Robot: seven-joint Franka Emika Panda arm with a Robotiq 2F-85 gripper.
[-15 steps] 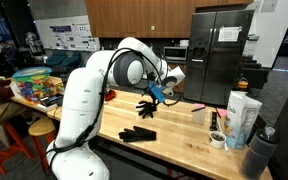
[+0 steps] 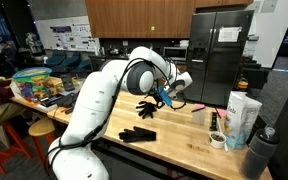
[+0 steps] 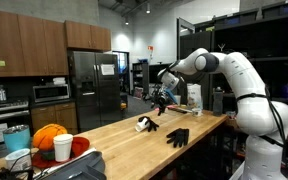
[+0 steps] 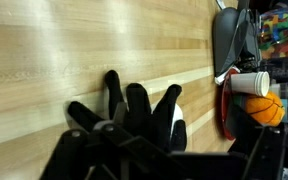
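Observation:
My gripper (image 2: 163, 101) hangs open above the table, close to a black glove (image 2: 147, 107). In the wrist view the glove (image 4: 137, 105) lies with its fingers pointing away, partly hidden behind the dark gripper at the bottom of the picture. Nothing shows held between the fingers. Another black glove (image 2: 138, 134) lies flat nearer the front edge; exterior view 2 shows this second glove (image 3: 177, 137) apart from the first. A small white object (image 3: 142, 124) sits beside the first glove, its shape unclear.
A red tray (image 3: 81, 147) carries a white cup (image 3: 63, 148) and an orange ball (image 3: 52, 137). At the table's other end stand a bag (image 2: 241, 118), a dark canister (image 2: 260, 152) and a small bowl (image 2: 217, 140). Much of the wooden tabletop (image 2: 179, 145) is bare.
The arm has shifted slightly to the right and lower in exterior view 1. Both gloves appear to lie where they were.

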